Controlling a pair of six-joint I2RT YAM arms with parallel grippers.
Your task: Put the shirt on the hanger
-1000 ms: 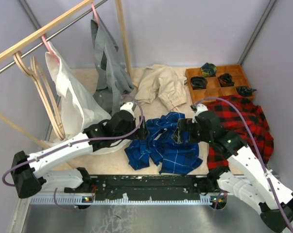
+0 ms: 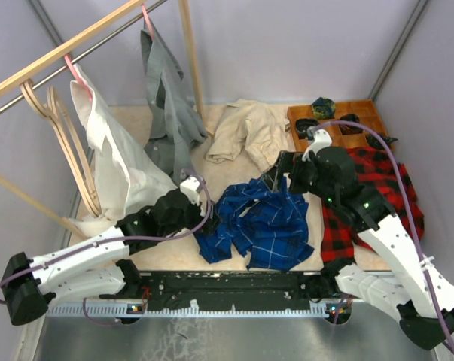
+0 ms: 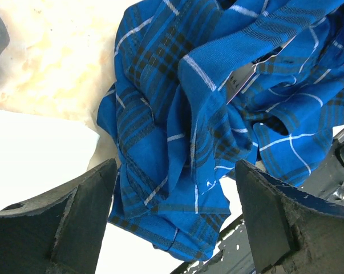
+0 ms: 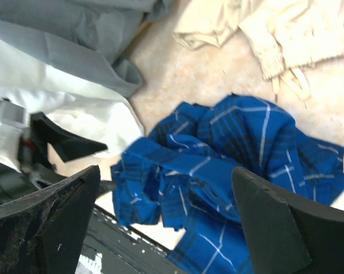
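Observation:
A crumpled blue plaid shirt [image 2: 264, 229] lies on the table between my arms, its folds filling much of both wrist views. Above its left edge, my left gripper [image 2: 211, 219] stands open, the shirt showing between and beyond the spread fingers. Higher, over the shirt's upper right part, my right gripper [image 2: 273, 179] is open too; nothing is held between its fingers. Bare wooden hangers [image 2: 77, 162] hang from the rack at the left. The right wrist view also catches the left gripper near the shirt's left side.
A white garment [image 2: 121, 150] and a grey garment [image 2: 165, 98] hang on the rack beside the left arm. Behind the blue shirt lies a beige garment [image 2: 249, 131]. At right are a red-black plaid shirt [image 2: 385, 195] and a wooden compartment box [image 2: 328, 143].
My left gripper has shifted left and toward the front edge. The right gripper moved farther from the front edge. The blue shirt looks unmoved.

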